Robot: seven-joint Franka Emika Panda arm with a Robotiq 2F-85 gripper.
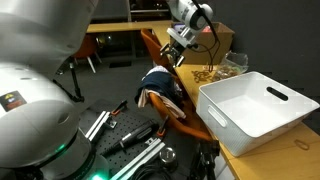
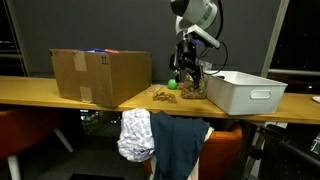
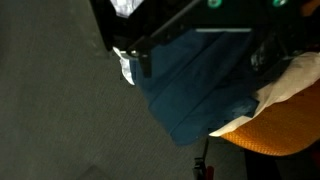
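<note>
A dark blue cloth (image 2: 180,145) and a white patterned cloth (image 2: 136,135) hang over an orange chair (image 2: 220,152) in front of the table. My gripper (image 2: 186,73) is above them, with its fingers apart and no cloth raised between them. In exterior view 1 the gripper (image 1: 172,53) stands beyond the draped cloths (image 1: 160,84), near the table edge. Looking down, the wrist view has the dark cloth (image 3: 195,85) below the spread fingers (image 3: 145,62), with orange chair fabric (image 3: 285,132) at right.
A white bin (image 1: 240,112), its inside bare where visible, stands on the wooden table. Farther along are a cardboard box (image 2: 90,85), a green ball (image 2: 173,85), and a clear container (image 1: 234,62). A black wheeled base with cables (image 1: 130,135) occupies the floor near the chair.
</note>
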